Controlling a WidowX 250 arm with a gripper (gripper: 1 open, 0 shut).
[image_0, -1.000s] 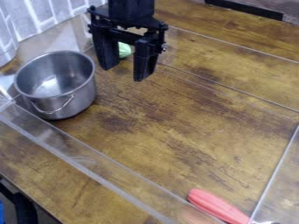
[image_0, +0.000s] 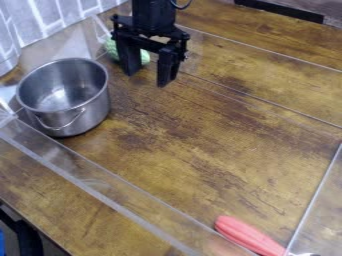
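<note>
The black gripper (image_0: 150, 56) is at the upper middle of the camera view, at the back of the wooden tabletop (image_0: 214, 140). Its two dark fingers point down and stand apart, open. A green object (image_0: 118, 50) lies just behind it on the left, partly hidden by it. A steel pot (image_0: 63, 95) stands at the left, below and left of the gripper. A red-pink handled object (image_0: 247, 236) lies at the bottom right, cut off by the frame.
Clear plastic panels line the left, front and right edges of the work area. The middle and right of the wooden surface are otherwise bare.
The gripper has moved back, away from the camera, and looks smaller and higher in the view. The pot and pink object have stayed in place.
</note>
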